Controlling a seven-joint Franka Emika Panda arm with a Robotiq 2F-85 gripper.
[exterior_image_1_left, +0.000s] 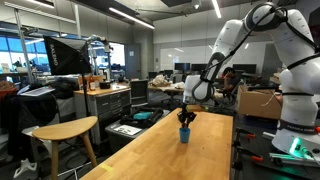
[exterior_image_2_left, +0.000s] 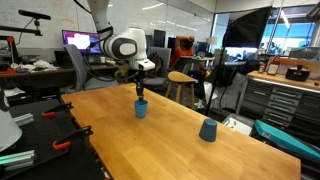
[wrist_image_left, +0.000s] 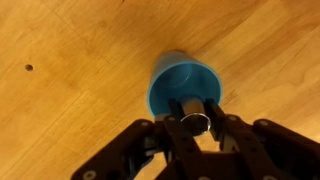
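A blue cup (exterior_image_1_left: 184, 135) stands upright on the wooden table, its open mouth facing up. Directly over it is my gripper (exterior_image_1_left: 185, 119), pointing down. In the wrist view the fingers are shut on a small cylindrical object (wrist_image_left: 195, 123) with a shiny round end, held over the near side of the mouth of the blue cup (wrist_image_left: 180, 72). How far the object reaches into the cup cannot be told. From the other side, the blue cup (exterior_image_2_left: 141, 109) shows a thin dark shape above its rim.
A second, darker cup (exterior_image_2_left: 208, 130) stands well apart on the table (exterior_image_2_left: 165, 145). Much of the tabletop around the blue cup is bare.
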